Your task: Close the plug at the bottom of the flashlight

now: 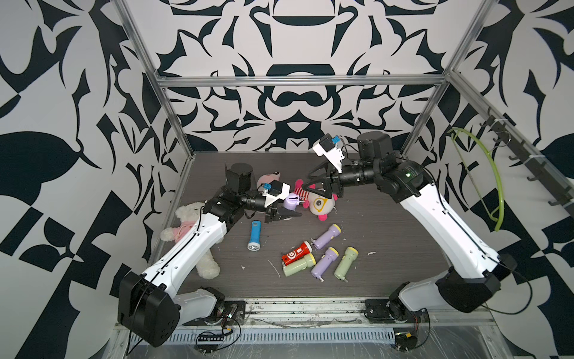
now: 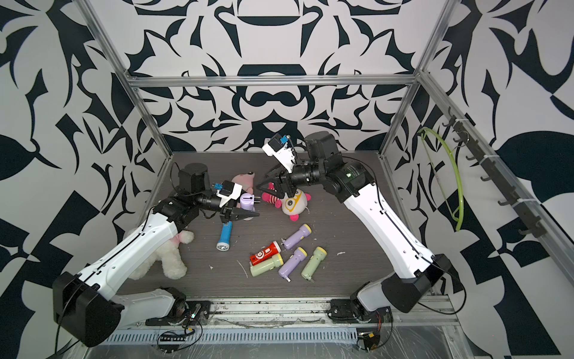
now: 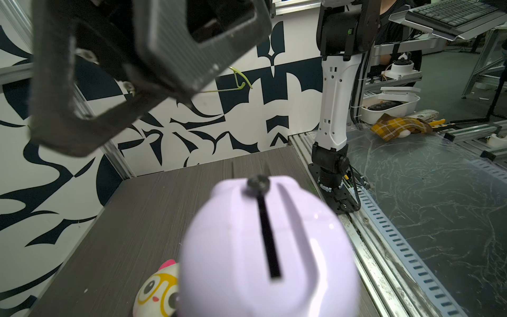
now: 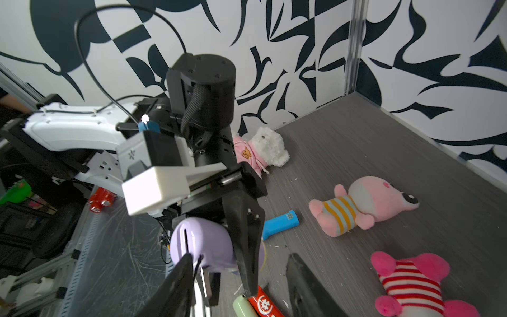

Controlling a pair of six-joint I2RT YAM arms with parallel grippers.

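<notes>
A pale lilac flashlight (image 1: pixel 291 202) is held by my left gripper (image 1: pixel 284 210), its end facing the camera in the left wrist view, filling the lower middle, with a small black knob and a dark slot (image 3: pixel 266 237) on top. In the right wrist view the same flashlight (image 4: pixel 203 243) sits between the left gripper's fingers. My right gripper hangs above and to the right of it, fingers apart with nothing seen held; in the left wrist view it looms dark at the upper left.
Below lie a blue flashlight (image 1: pixel 254 235), a red one (image 1: pixel 295 254), several lilac and green ones (image 1: pixel 346 263). Plush toys (image 1: pixel 321 204) lie behind the grippers, and a white bear (image 1: pixel 203 257) at left. The tabletop (image 1: pixel 394 233) is clear at right.
</notes>
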